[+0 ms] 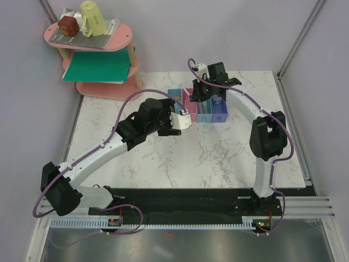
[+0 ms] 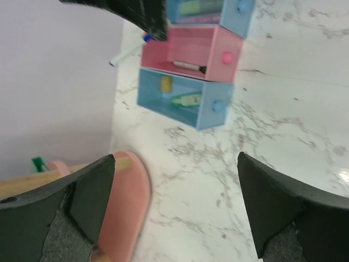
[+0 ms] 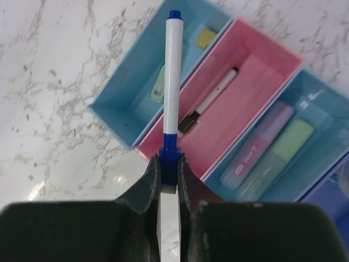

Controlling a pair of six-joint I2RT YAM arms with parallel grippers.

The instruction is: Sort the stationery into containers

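A white marker with a blue cap (image 3: 173, 79) is held by my right gripper, hanging over the pink container (image 3: 245, 93). The pink container holds a marker (image 3: 218, 90). Left of it in the right wrist view is a blue container (image 3: 122, 95) with a yellow block (image 3: 206, 38) and green item; on the other side, another blue one (image 3: 324, 125) holds pink and green highlighters. My left gripper is open with nothing between its fingers, left of the containers in the top view.
A three-tier pink shelf (image 1: 106, 90) with green folder, mug and red box stands back left. A dark blue container (image 1: 220, 114) is at the row's right end. The front table is clear.
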